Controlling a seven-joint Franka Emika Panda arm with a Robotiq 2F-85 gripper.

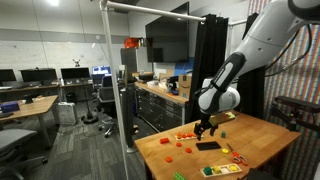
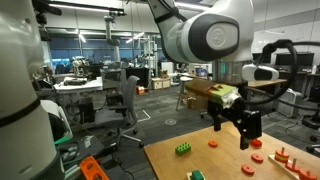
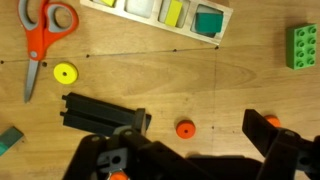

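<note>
Above the wooden table my gripper stands open, nothing between its fingers. In the wrist view an orange-red disc (image 3: 185,129) lies on the table below the gap. A black slotted bar (image 3: 100,114) is partly under the left finger. Orange scissors (image 3: 46,40) and a yellow disc (image 3: 66,73) lie farther left. At the top edge a pale wooden tray (image 3: 150,10) holds yellow blocks and a dark green block (image 3: 209,22). A bright green studded block (image 3: 301,47) sits at the right. In exterior view 2, the gripper (image 2: 230,134) points down over the table.
More red-orange discs (image 2: 248,170) are spread over the table. A dark green block (image 3: 9,139) lies at the left edge of the wrist view. Bare wood shows between the tray and the disc. Office chairs (image 1: 107,98) and desks stand beyond.
</note>
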